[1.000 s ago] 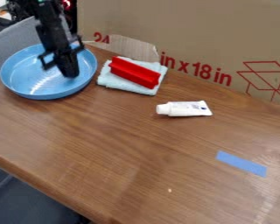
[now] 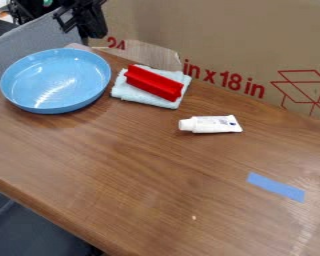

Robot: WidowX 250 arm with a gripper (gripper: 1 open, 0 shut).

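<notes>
The dark gripper (image 2: 85,30) is at the top left, raised above the back edge of a blue round dish (image 2: 53,82); it looks shut, with nothing visible between its fingers. The dish lies on the wooden table at the left and appears empty. A red block (image 2: 153,82) rests on a folded pale cloth (image 2: 133,95) right of the dish. A white tube (image 2: 210,125) lies farther right on the table.
A cardboard box (image 2: 256,55) stands along the back. A strip of blue tape (image 2: 275,186) is stuck at the right. The table's middle and front (image 2: 149,190) are clear; its edge runs along the lower left.
The gripper has risen up and back from low inside the blue dish to above its far edge. The other objects look unmoved.
</notes>
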